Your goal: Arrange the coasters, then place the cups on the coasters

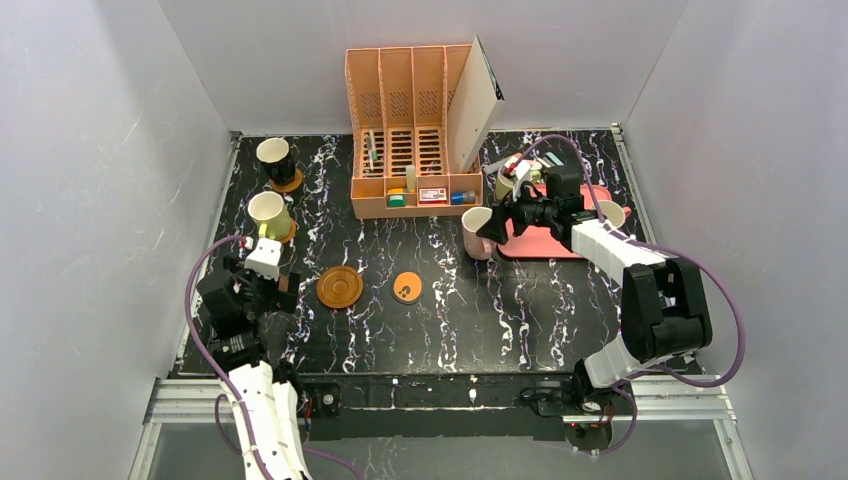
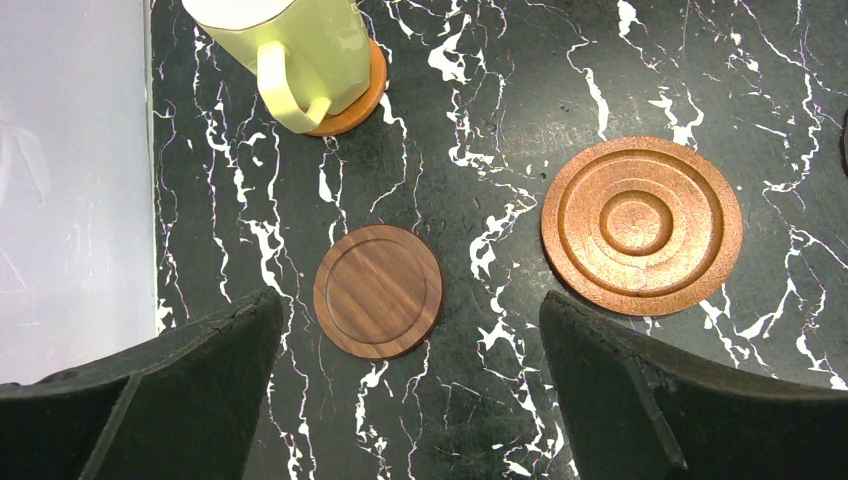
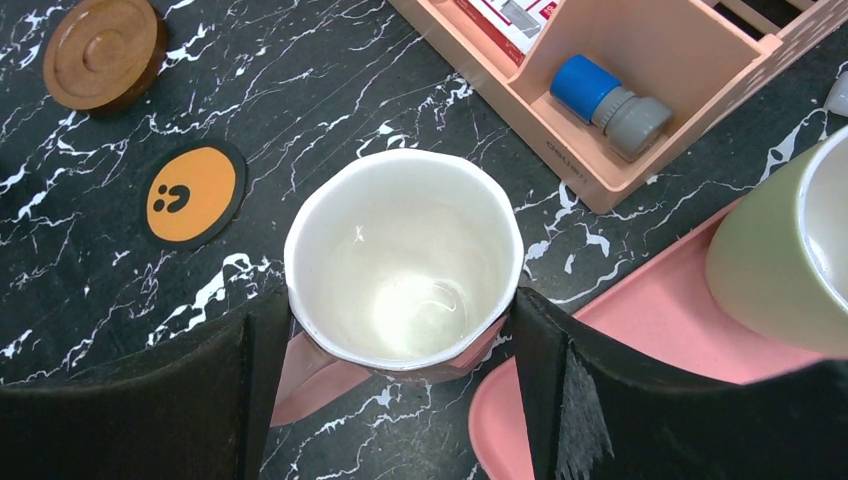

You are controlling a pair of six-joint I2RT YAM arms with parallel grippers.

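Observation:
The pink cup with a white inside is between the two fingers of my right gripper, rim facing the camera. Both fingers meet or nearly meet the cup's sides; whether they grip it firmly cannot be told. In the top view this cup is just left of the pink tray. An orange paw-print coaster lies to its lower left, and a larger brown coaster farther left. Over a small dark wood coaster, my left gripper stands open and empty.
A green cup and a black cup stand on coasters at the left. The peach organizer is behind the pink cup. On the right, the pink tray lies under my right arm. The centre front table is clear.

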